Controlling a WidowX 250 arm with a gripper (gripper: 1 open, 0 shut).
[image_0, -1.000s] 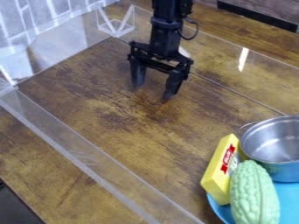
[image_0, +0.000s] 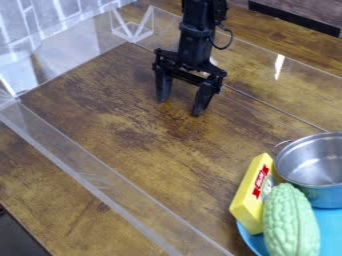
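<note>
The black robot arm (image_0: 194, 45) comes down from the top centre of the view to the wooden table. Its dark gripper (image_0: 183, 92) is low over the upper middle of the board, with fingers hanging to either side. Nothing clearly shows between them, and the dark shape makes it hard to tell whether the gripper is open or shut.
At the lower right a blue plate (image_0: 251, 240) holds a green corn-like item (image_0: 290, 225) and a yellow box (image_0: 250, 195), beside a metal pot (image_0: 313, 170). Clear plastic walls edge the wooden surface (image_0: 134, 140). The middle and left are free.
The arm and gripper have shifted very slightly over the last second. The objects at the right have not moved.
</note>
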